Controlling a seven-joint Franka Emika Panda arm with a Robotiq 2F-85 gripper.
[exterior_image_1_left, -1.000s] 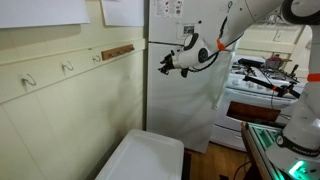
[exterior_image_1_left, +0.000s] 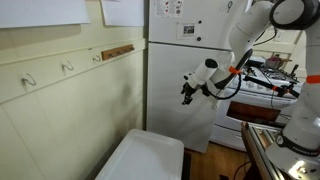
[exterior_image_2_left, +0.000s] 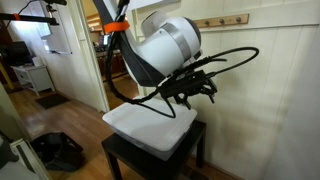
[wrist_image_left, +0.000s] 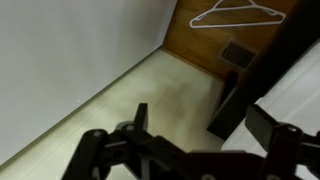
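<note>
My gripper (exterior_image_1_left: 187, 93) hangs in mid-air in front of the white fridge (exterior_image_1_left: 172, 118), open, with nothing between its fingers. The second exterior view shows the gripper (exterior_image_2_left: 198, 98) low near the pale wall, seemingly just over the white bin (exterior_image_2_left: 150, 124) on a black table (exterior_image_2_left: 122, 158). How far apart they are is hard to judge there. In the wrist view, the gripper has its fingers spread wide over a blank pale surface. A white hanger (wrist_image_left: 240, 10) lies on the wooden floor, past the fingertips.
Wall hooks (exterior_image_1_left: 68, 66) and a wooden rail (exterior_image_1_left: 118, 51) line the left wall. A white lid-like surface (exterior_image_1_left: 140, 160) fills the lower middle. The stove (exterior_image_1_left: 258, 88) stands at right. A floor vent (wrist_image_left: 237, 54) lies near the hanger. A black object (exterior_image_2_left: 58, 152) sits on the floor at lower left in the second exterior view.
Over the last second my gripper has come down and moved to the right in the first exterior view, with the arm folding lower. The furniture and white surface have stayed put.
</note>
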